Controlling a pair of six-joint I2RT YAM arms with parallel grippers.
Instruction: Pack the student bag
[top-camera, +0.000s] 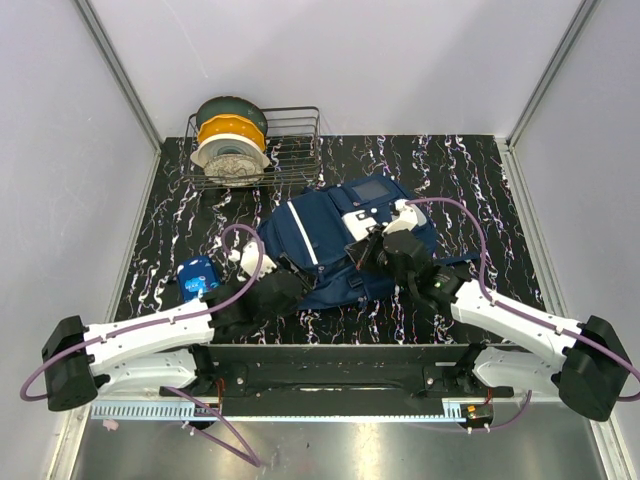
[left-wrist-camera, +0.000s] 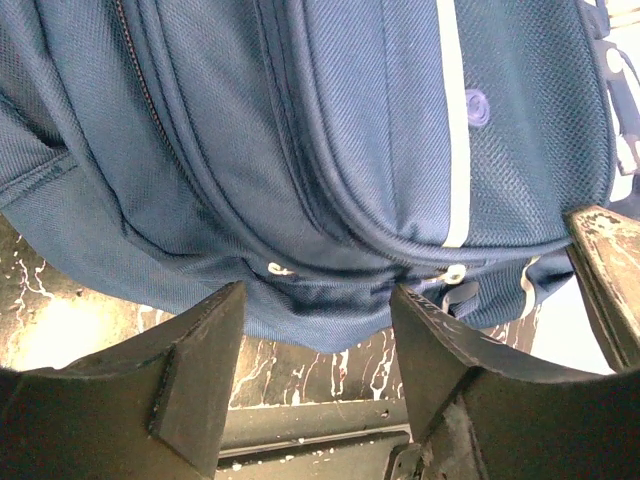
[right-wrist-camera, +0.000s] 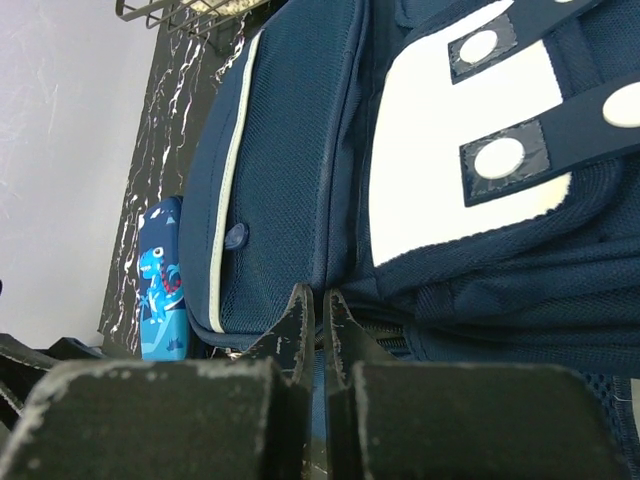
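Observation:
The navy backpack (top-camera: 305, 230) lies on the dark marbled counter, white straps and a white patch on it. My left gripper stands open over its lower zipper edge, where two zipper pulls show; nothing is between the fingers. My right gripper is shut at the zipper seam beside the white patch (right-wrist-camera: 460, 120); whether it pinches fabric I cannot tell. A blue dinosaur case (right-wrist-camera: 160, 280) lies left of the bag.
A wire dish rack (top-camera: 290, 150) with plates stands at the back left. The counter (top-camera: 480, 200) is bare at the right, between pale side walls.

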